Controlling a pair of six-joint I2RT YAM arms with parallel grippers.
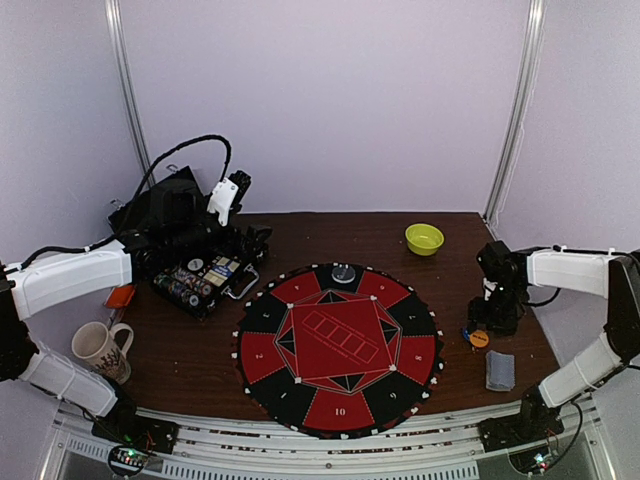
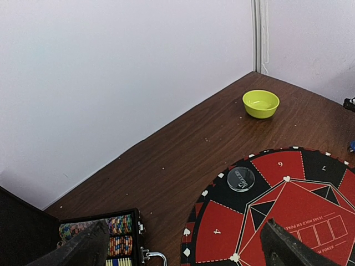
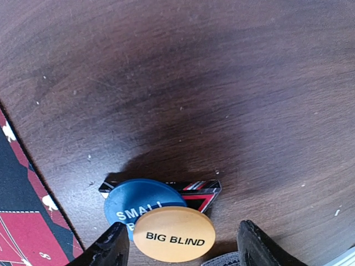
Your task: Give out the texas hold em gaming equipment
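An orange BIG BLIND button overlaps a blue SMALL BLIND button on the table's right side. Beneath them shows a flat black item with red and white marks. My right gripper is open over the buttons, its fingers on either side of the orange one, with clear gaps. A clear DEALER disc rests on the black rim of the round red and black poker mat. Above the open chip case on the left, my left gripper stands open and empty.
A lime green bowl sits at the back right. The grey deck-like block lies near the front right edge. A mug stands at front left. Bare wood lies between mat and bowl.
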